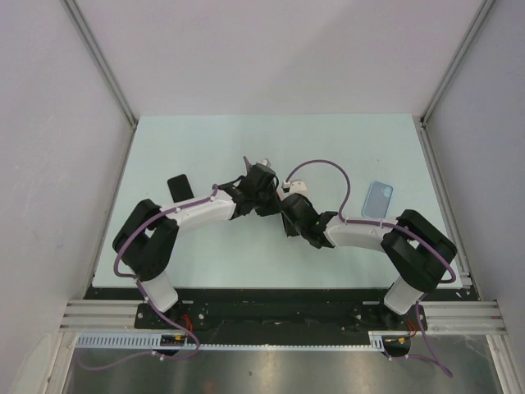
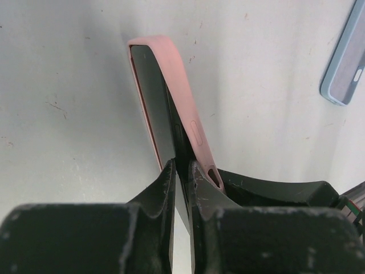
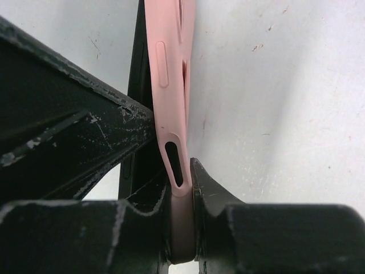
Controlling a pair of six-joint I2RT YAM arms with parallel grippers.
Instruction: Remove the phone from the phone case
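A dark phone (image 2: 149, 94) stands on its edge, its far end still within a pink case (image 2: 175, 74). Nearer my left gripper, the case wall stands apart from the phone's side. That gripper is shut on the phone's edge, with one finger between phone and case. In the right wrist view, my right gripper is shut on the pink case wall below its oblong hole. The phone's black side (image 3: 138, 74) shows just left of the case there. From above, the two grippers hide most of both.
A light blue case or cased phone (image 1: 377, 199) lies on the right of the white table, and a black flat object (image 1: 180, 188) on the left. The left arm's finger (image 3: 131, 120) crosses close beside the case. The table's front is clear.
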